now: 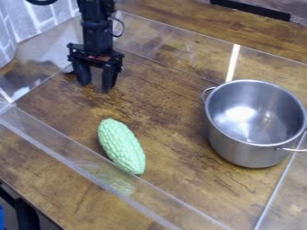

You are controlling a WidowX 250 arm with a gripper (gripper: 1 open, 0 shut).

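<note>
The black gripper (95,63) hangs low over the wooden tray floor at the upper left, near the clear side wall. Its fingers are open. A pale green corn-shaped object (121,144) lies in the lower middle, well apart from the gripper. A steel pot (249,121) with side handles stands on the right.
Clear plastic walls run along the left and the front of the wooden work area (168,72). The middle and back of the floor are free.
</note>
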